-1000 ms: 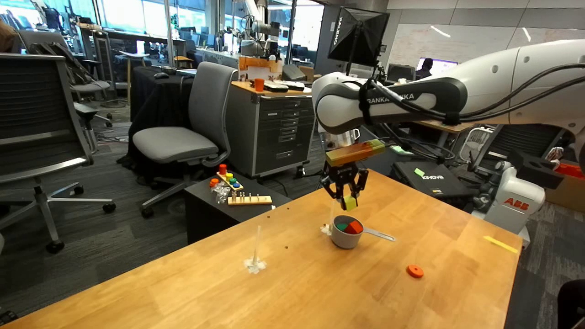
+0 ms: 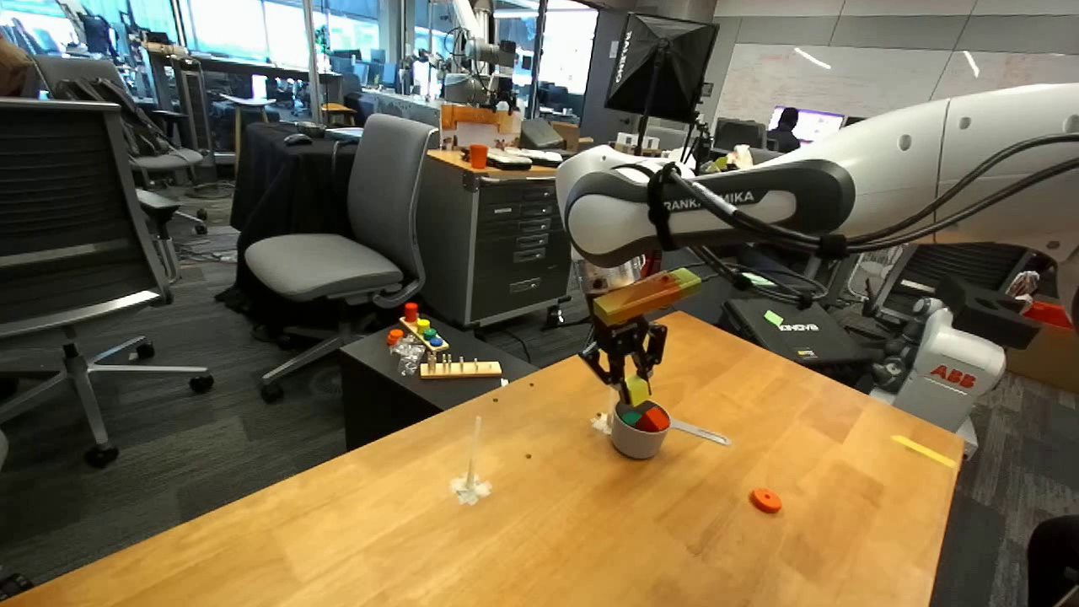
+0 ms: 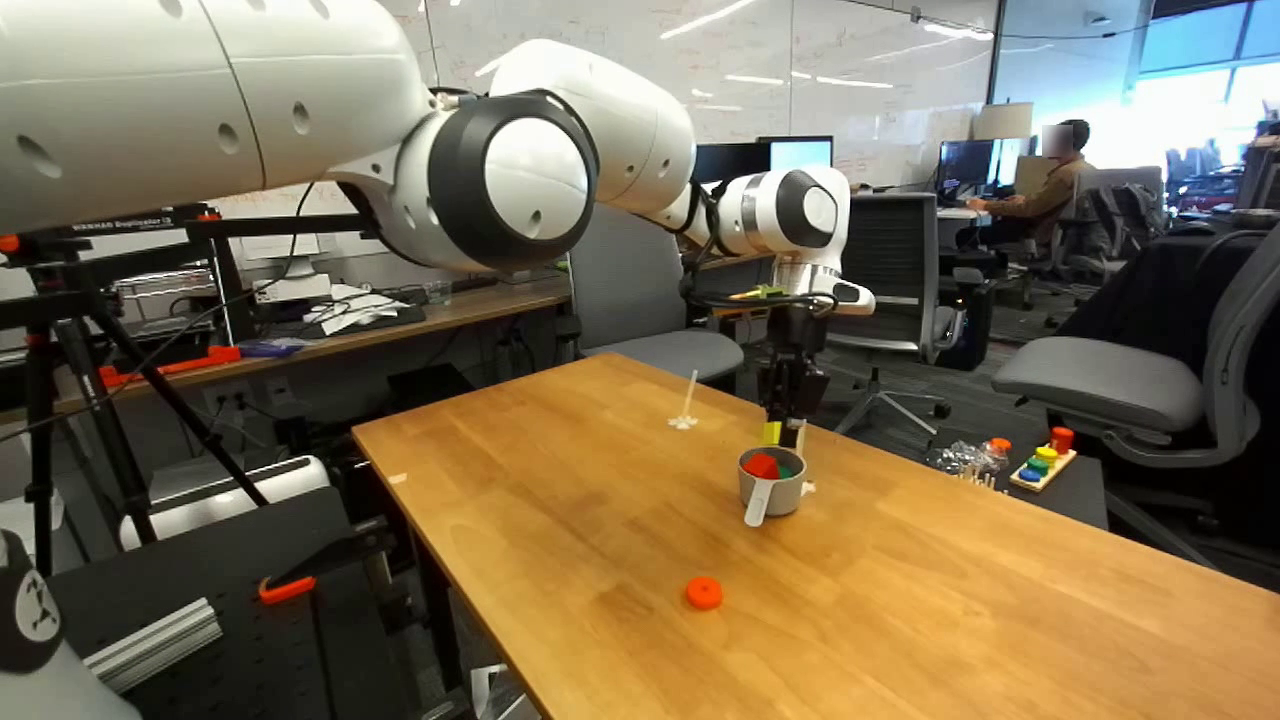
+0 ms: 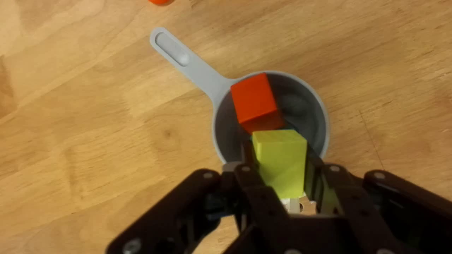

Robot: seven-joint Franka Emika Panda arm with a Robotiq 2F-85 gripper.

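Observation:
A yellow-green block (image 4: 281, 163) is pinched between the fingers of my gripper, which is shut on it. The block hangs just over the rim of a grey measuring cup (image 2: 639, 442), at the side away from the handle in the wrist view. Inside the cup lie a red block (image 4: 255, 101) and a green block (image 2: 631, 416); in the wrist view the green one is mostly hidden behind the held block. The cup stands upright on the wooden table, its handle (image 4: 186, 59) sticking out.
An orange disc (image 2: 765, 501) lies on the table apart from the cup. A thin upright peg (image 2: 472, 460) is fixed to the tabletop, and whitish material (image 2: 601, 423) sits right beside the cup. Most of the table (image 3: 576, 468) is clear.
My gripper has come down and slightly left in exterior view 1, bringing the yellow-green block closer to the cup's opening. Cup, disc and the blocks inside look unmoved.

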